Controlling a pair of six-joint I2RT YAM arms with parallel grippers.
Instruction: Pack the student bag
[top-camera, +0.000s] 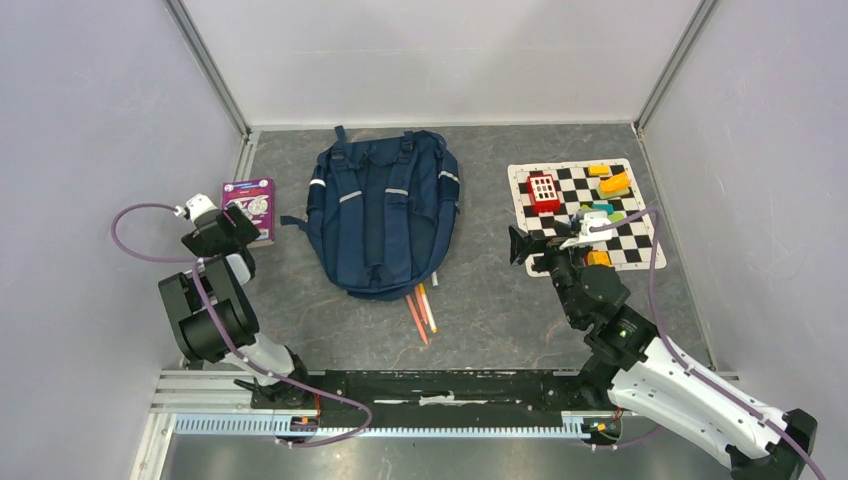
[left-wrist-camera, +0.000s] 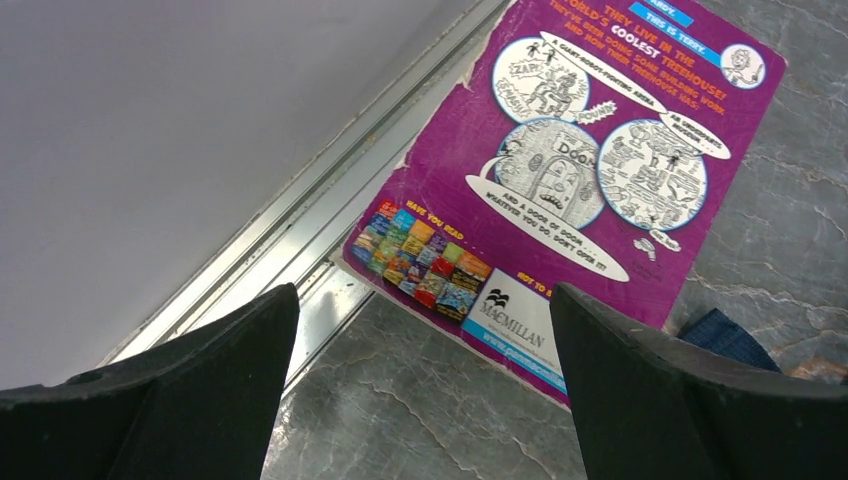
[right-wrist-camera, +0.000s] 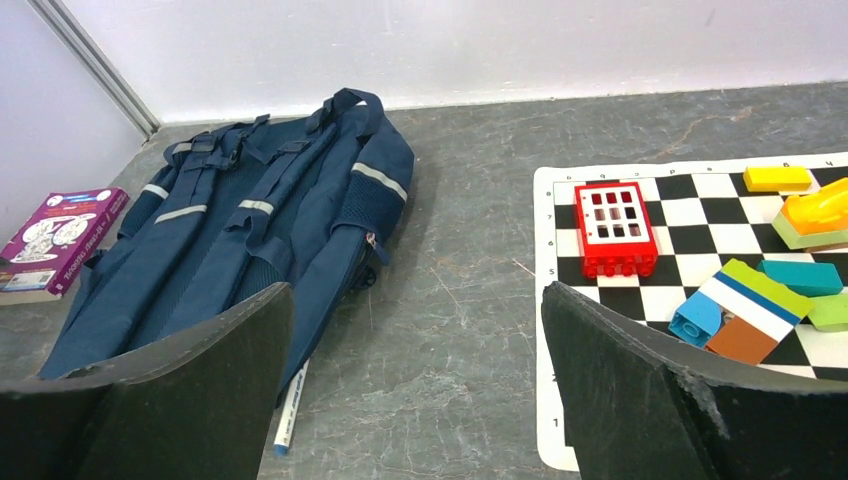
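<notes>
A navy backpack (top-camera: 372, 215) lies on the grey floor in the top view, straps facing up. Left of it is a purple book (top-camera: 256, 205), flat near the side wall. My left gripper (top-camera: 240, 222) is over the near end of the book; in the left wrist view its fingers (left-wrist-camera: 215, 370) are spread, with the book (left-wrist-camera: 600, 190) beyond and between them. My right gripper (top-camera: 515, 245) stands open and empty at the left edge of the checkered board (top-camera: 517, 190). In the right wrist view the backpack (right-wrist-camera: 215, 220) is on the left.
Several coloured pencils or markers (top-camera: 421, 316) lie below the backpack, partly close to its lower edge. The board carries a red block piece (top-camera: 543, 193) and several yellow, green and blue blocks. Bare floor separates backpack and board.
</notes>
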